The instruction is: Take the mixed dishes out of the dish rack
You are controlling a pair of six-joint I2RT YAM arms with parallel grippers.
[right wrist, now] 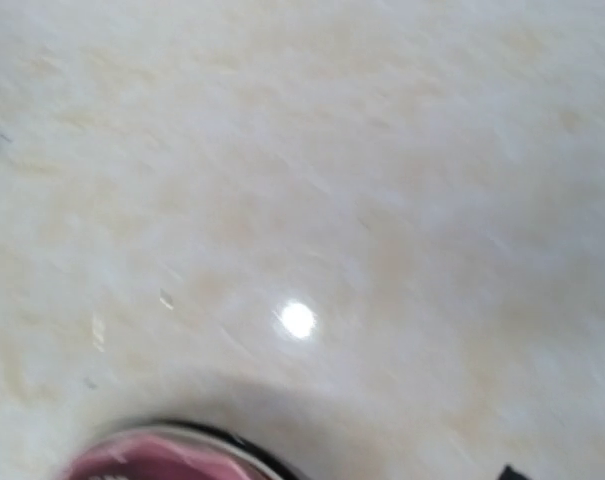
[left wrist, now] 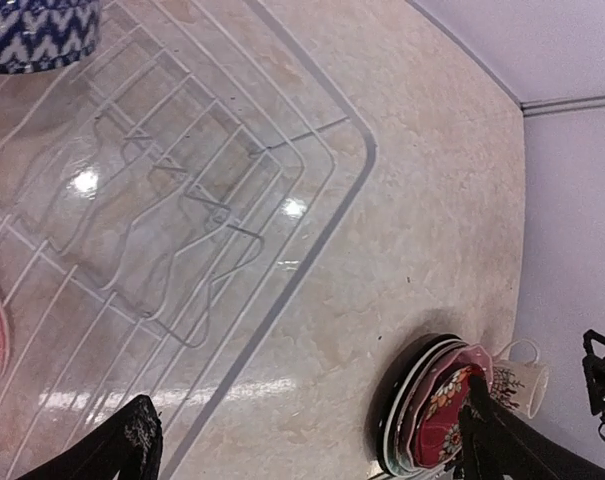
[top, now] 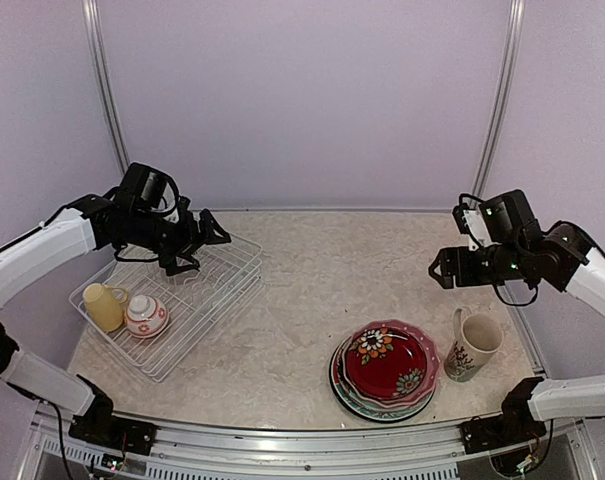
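Note:
On the left stands the white wire dish rack [top: 207,325]. In its near end sit a yellow mug [top: 104,307] and a white bowl with red pattern [top: 146,316]. A blue-patterned dish [left wrist: 37,35] shows at the left wrist view's top corner. My left gripper [top: 204,249] is open and empty above the rack's far part. Plates, with a red flowered plate [top: 387,362] on top, lie stacked at the table's front. Right of them a cream mug [top: 472,346] stands upright. My right gripper [top: 448,268] hangs open beyond that mug, apart from it, holding nothing.
The tabletop [top: 312,270] is bare between the rack and the plates and toward the back. Walls close in the back and both sides. A metal rail [top: 302,441] runs along the front edge.

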